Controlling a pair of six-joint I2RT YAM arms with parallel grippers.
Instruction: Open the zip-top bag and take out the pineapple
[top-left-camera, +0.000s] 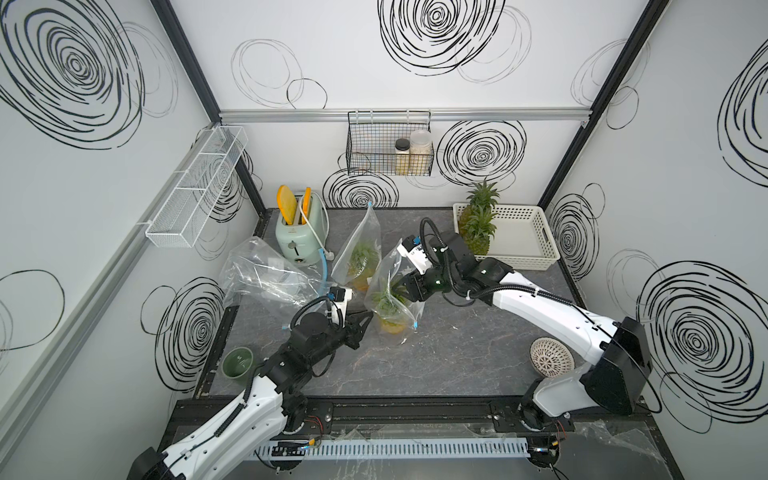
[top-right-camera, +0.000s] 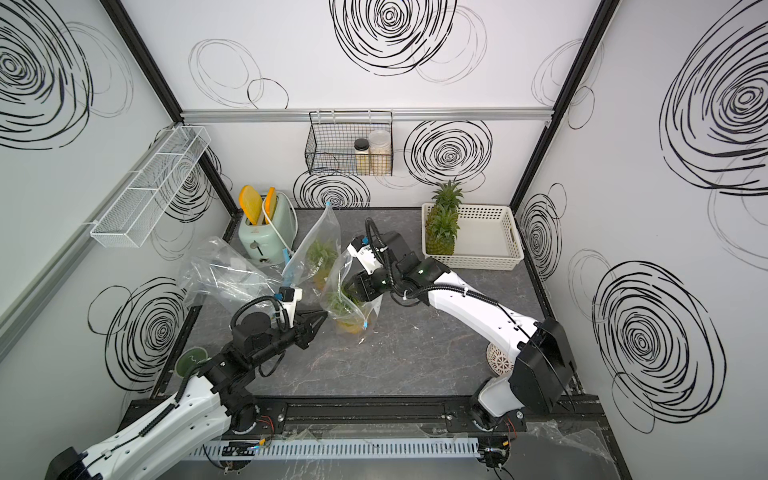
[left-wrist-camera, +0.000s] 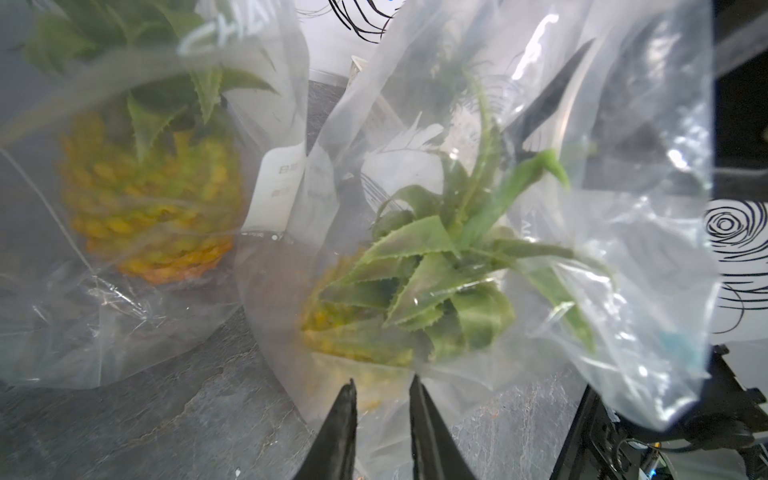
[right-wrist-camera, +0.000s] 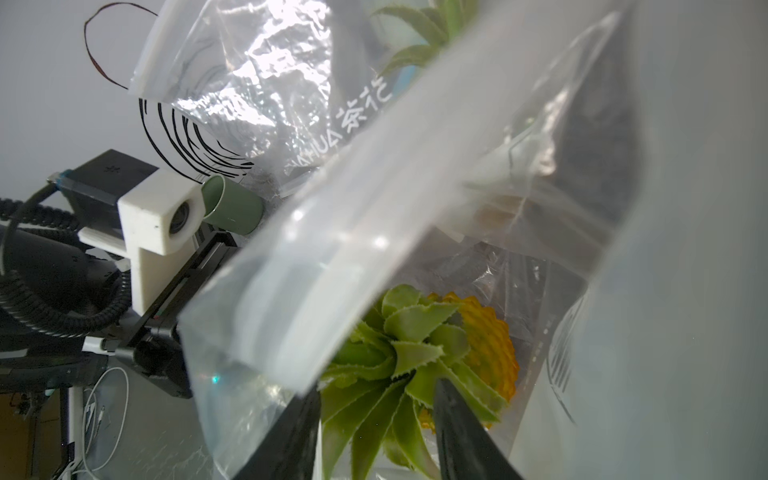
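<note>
The clear zip bag stands at the middle of the counter, its mouth spread. Inside, the pineapple shows green leaves and a yellow body. In the right wrist view its crown lies just beyond the tips of my right gripper. Those fingers are apart, and the bag's pale mouth edge crosses close to the left one; whether they are inside the bag I cannot tell. My left gripper is at the bag's left side, its fingers parted by a narrow gap, with nothing visibly gripped.
Another bagged pineapple stands just behind. An empty-looking clear bag lies by the green toaster. Pineapples sit in a white basket at back right. A green cup is front left. The front middle counter is clear.
</note>
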